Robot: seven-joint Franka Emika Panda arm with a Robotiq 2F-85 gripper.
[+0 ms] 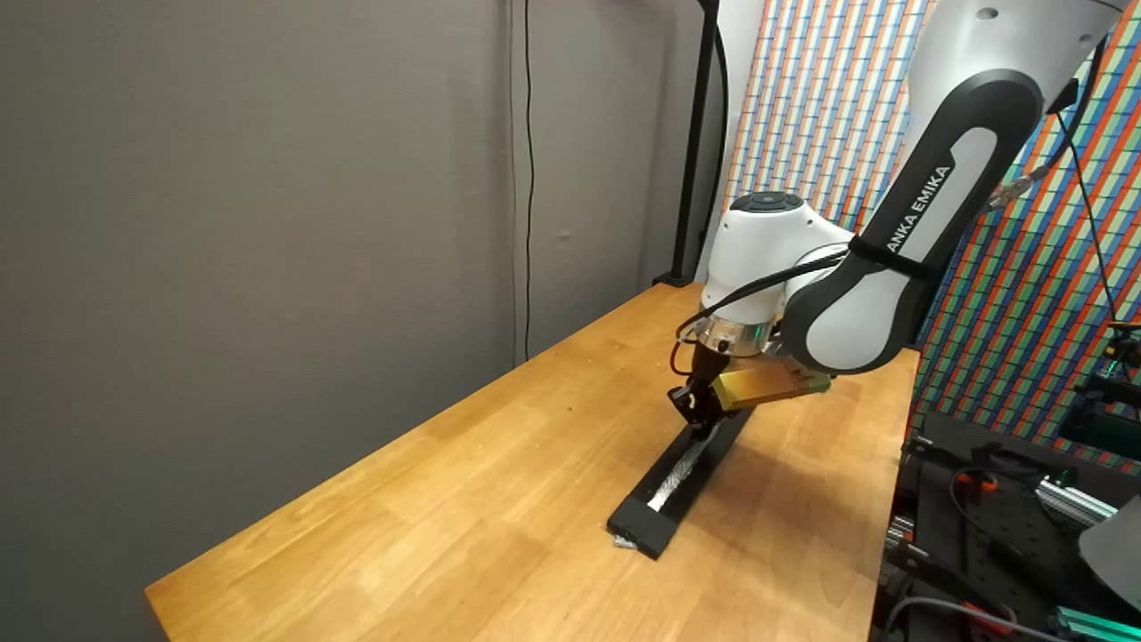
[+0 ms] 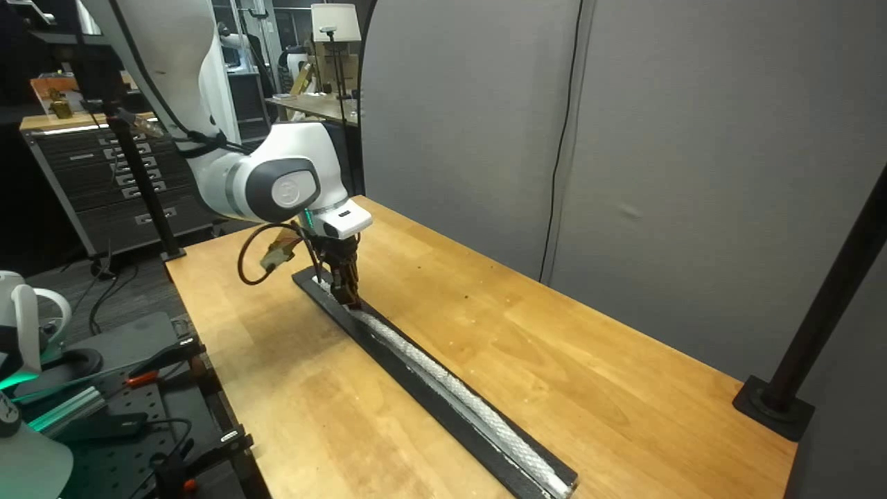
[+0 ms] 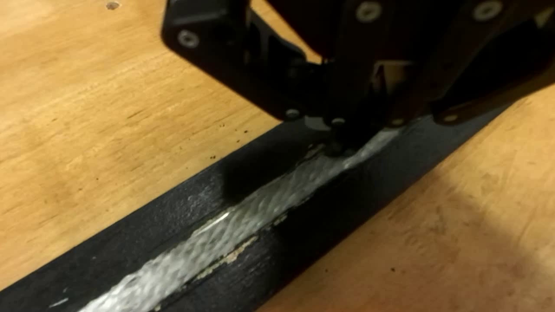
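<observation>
A long black channel [image 1: 644, 524] lies on the table, with a silvery-white braided strip [image 1: 682, 471] running along its groove. In the exterior view 2, the strip [image 2: 457, 388] stretches from near my gripper [image 2: 353, 303] toward the front end of the channel. My gripper [image 1: 702, 428] points down into the groove, its fingers together on the strip. Close up in the wrist view, the braid [image 3: 208, 239] is wide on the near side and narrows where it passes the fingertips of my gripper. Dark shadow hides the exact contact.
The wooden table [image 1: 428, 514] is bare on both sides of the channel. A black post [image 2: 790, 366] stands at one table corner, and a grey wall panel [image 2: 690, 183] runs along one side. A cart with tools [image 2: 125, 441] is beside the other edge.
</observation>
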